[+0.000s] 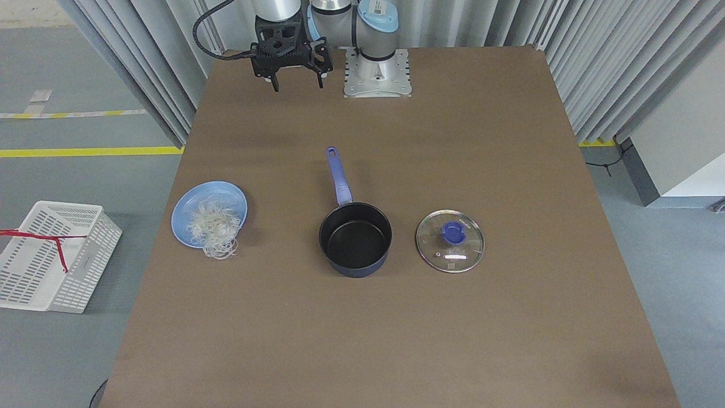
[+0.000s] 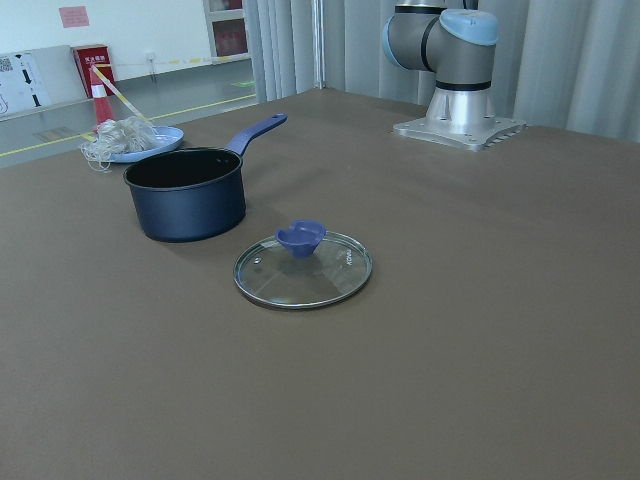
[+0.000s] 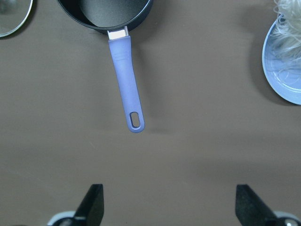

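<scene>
My gripper [image 1: 297, 85] hangs over the back left of the table, open and empty; in the wrist view its two fingers [image 3: 91, 207] stand wide apart. A dark saucepan [image 1: 355, 241] with a lilac handle [image 3: 124, 80] pointing toward the robot sits mid-table. Right of it in the front view lies a glass lid [image 1: 435, 245] with a blue knob [image 1: 453, 232]. Left of the pan is a light blue plate [image 1: 190, 200] with white stringy strands [image 1: 214, 230], some spilling over its rim.
The brown tabletop [image 1: 380, 333] is clear around these items and toward the front. The robot's base plate [image 1: 377, 85] is at the back edge, near a grey curtain. A white crate [image 1: 81, 272] stands off the table at left.
</scene>
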